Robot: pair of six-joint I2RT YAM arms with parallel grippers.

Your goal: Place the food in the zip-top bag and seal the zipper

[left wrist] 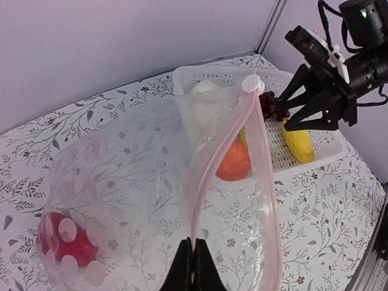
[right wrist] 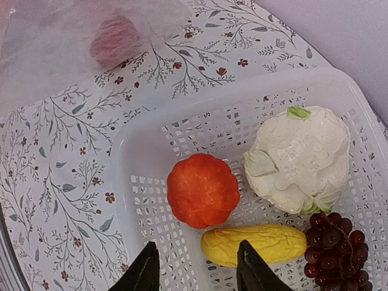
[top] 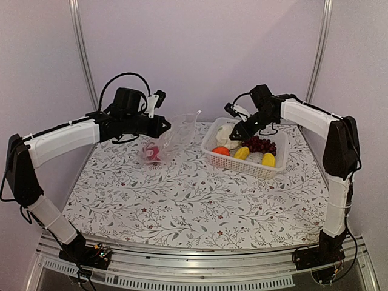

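Note:
In the left wrist view, my left gripper is shut on the edge of the clear zip top bag [left wrist: 133, 163], holding it up with its mouth gaping. A red food item [left wrist: 66, 239] lies low inside the bag. Above the white basket [top: 242, 165], my right gripper has its fingers apart, and nothing shows between them. Below it, in the right wrist view, are an orange-red tomato-like piece [right wrist: 203, 190], a yellow piece [right wrist: 253, 244], a white cabbage-like piece [right wrist: 298, 160] and dark red grapes [right wrist: 336, 251]. Another yellow piece [top: 268, 159] sits at the basket's right.
The flower-patterned table [top: 194, 206] is clear in front of the bag and basket. The basket's raised wall [right wrist: 124, 200] runs around the food. Pale walls [top: 200, 54] close off the back and sides.

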